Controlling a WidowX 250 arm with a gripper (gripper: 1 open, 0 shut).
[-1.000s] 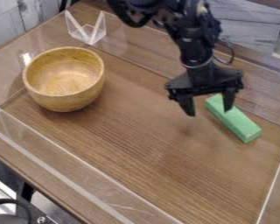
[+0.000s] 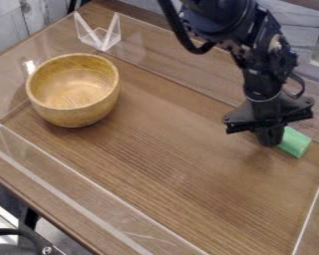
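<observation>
My black gripper (image 2: 266,122) is low over the table at the right, right at a green block (image 2: 293,143), covering much of it. Only the block's right part shows, beside and behind the fingers. The fingertips look close together; whether anything is between them is hidden.
A yellow bowl (image 2: 72,90) sits at the left on the wooden table (image 2: 149,189). A clear V-shaped plastic object (image 2: 101,32) stands at the back left. The middle and front of the table are clear.
My arm has moved right and slightly forward, down over the green block, which is now mostly hidden behind the gripper. The bowl has not moved.
</observation>
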